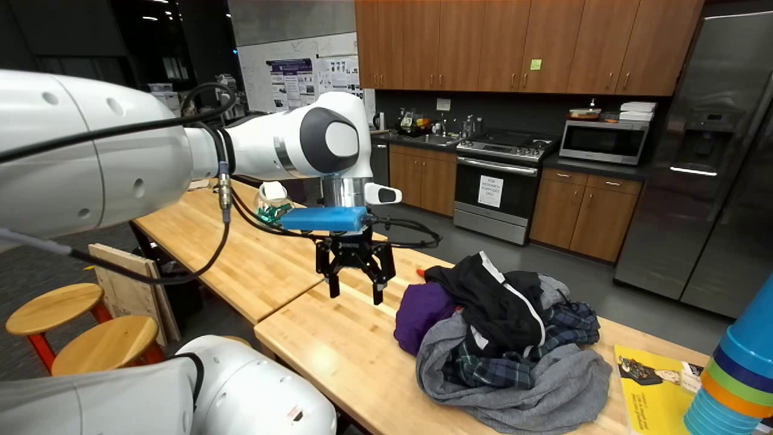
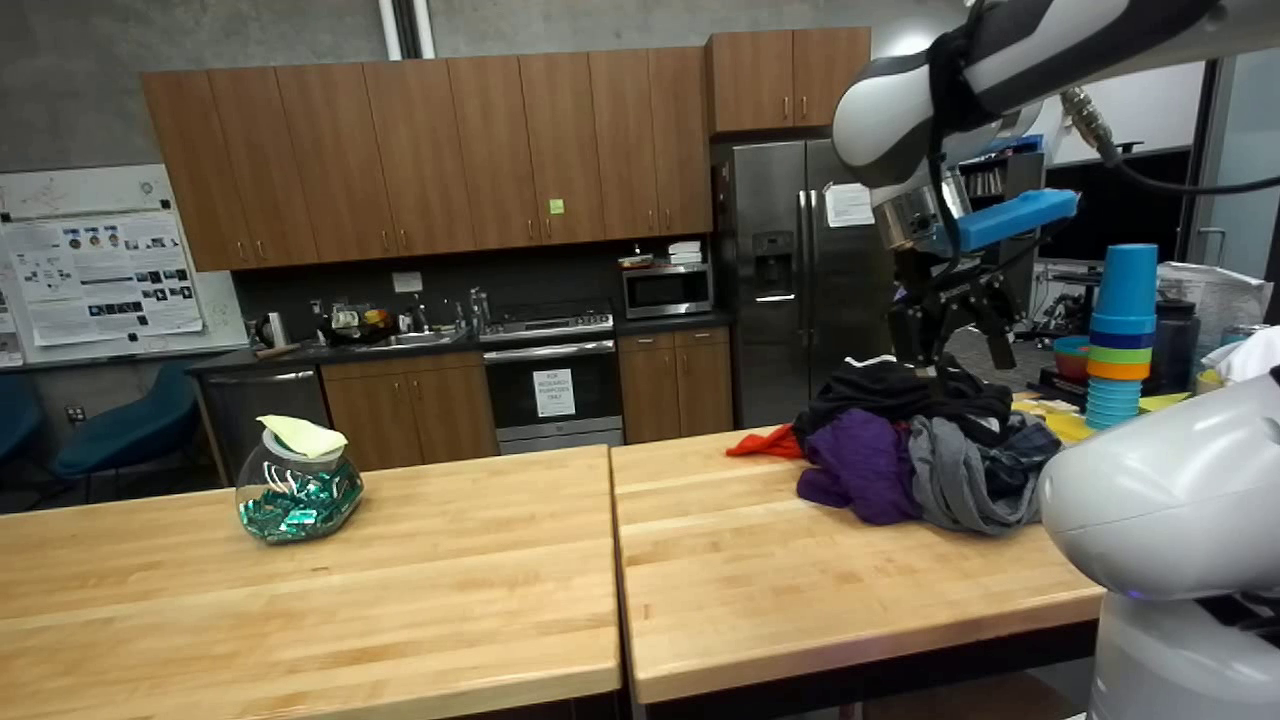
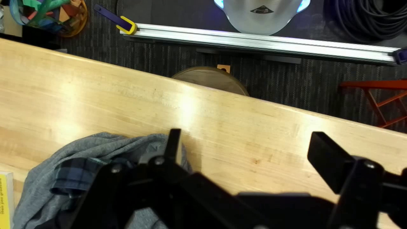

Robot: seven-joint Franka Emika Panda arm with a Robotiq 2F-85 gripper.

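My gripper [image 1: 356,296] hangs open above the wooden table, its fingers apart with nothing between them. In exterior view 1 a heap of clothes lies to its right: a black jacket [image 1: 494,304] with a white zip strip on top, a purple cloth [image 1: 424,313] at the left, a plaid shirt [image 1: 493,370] and a grey garment [image 1: 565,391] underneath. A red cloth [image 2: 768,444] pokes out beside the heap in exterior view 2. The wrist view shows the grey garment [image 3: 42,183] at lower left, partly hidden behind one finger, and bare table between the fingertips.
A yellow book [image 1: 652,399] and a stack of coloured cups [image 2: 1122,336] stand past the heap. On the other table sits a glass jar [image 2: 298,492] of green-wrapped items. The front part of the near table [image 2: 768,600] is clear.
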